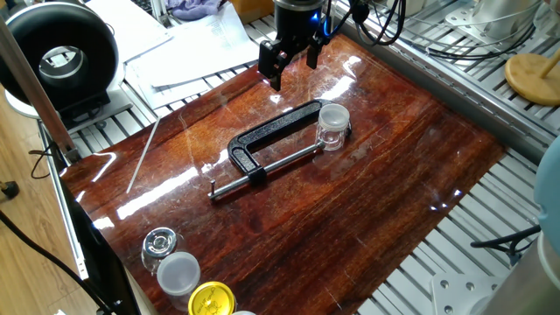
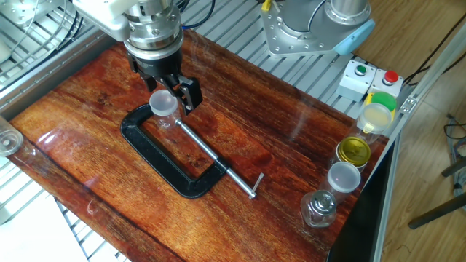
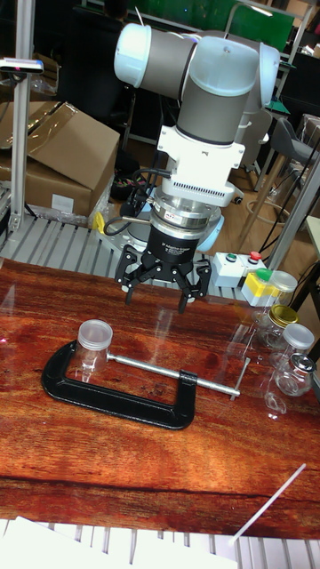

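Observation:
A black C-clamp (image 1: 273,133) with a silver screw (image 1: 284,163) lies flat on the glossy reddish-brown wooden board. At one end of it, a small clear jar with a frosted lid (image 1: 332,128) stands upright between the screw's tip and the clamp's frame. Whether the metal touches the jar cannot be told. Above the board hangs my black gripper (image 3: 157,300), open, its fingers spread with only air between them. It is apart from both the jar (image 3: 93,349) and the clamp (image 3: 114,403).
Several lidded jars line one board edge: clear-lidded (image 2: 319,209), frosted (image 2: 344,177), gold (image 2: 354,151) and pale yellow (image 2: 374,118). A button box (image 2: 369,80) stands beyond. Papers (image 1: 188,57) and a black ring-shaped device (image 1: 101,52) lie off the board. Much of the board is bare.

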